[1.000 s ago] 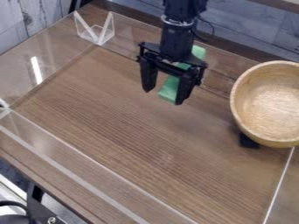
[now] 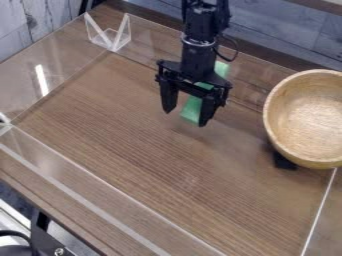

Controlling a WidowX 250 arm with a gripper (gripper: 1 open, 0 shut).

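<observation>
My black gripper (image 2: 193, 88) hangs from the top of the view over the back middle of the wooden table (image 2: 147, 170), with its fingers open. A green object (image 2: 202, 103) lies just behind and beside the fingers, partly hidden by them; I cannot tell whether they touch it.
A large tan bowl (image 2: 305, 120) sits at the right, with a small black block (image 2: 285, 161) by its lower left. A clear wire-like holder (image 2: 110, 33) stands at the back left. The front and left of the table are clear.
My gripper has lowered slightly and come forward toward the front of the table. The other things stay where they were, except the green object, which moved with the gripper.
</observation>
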